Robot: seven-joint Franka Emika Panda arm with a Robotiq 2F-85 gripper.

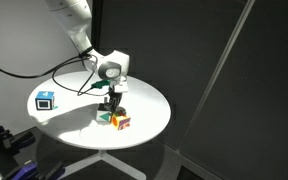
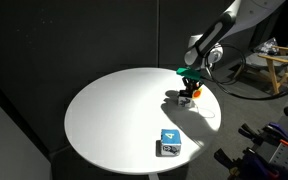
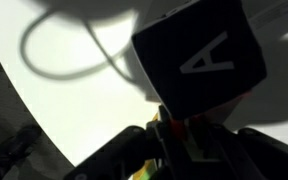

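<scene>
My gripper points down at the white round table, right at a small cluster of blocks. In the wrist view the gripper has dark fingers, and bits of red and yellow show around them. How far apart the fingers stand is too dark to tell. Just ahead of them is a dark block face with a white letter A. In exterior view 1, a pale block with green sits just under the gripper. An orange, yellow and green block stands turned at its right, very close to the gripper.
Far from the cluster, a blue-edged block stands alone near the table's left edge; it also shows as a blue and white block in exterior view 2. The round table is largely bare between. A cable loops beside the arm.
</scene>
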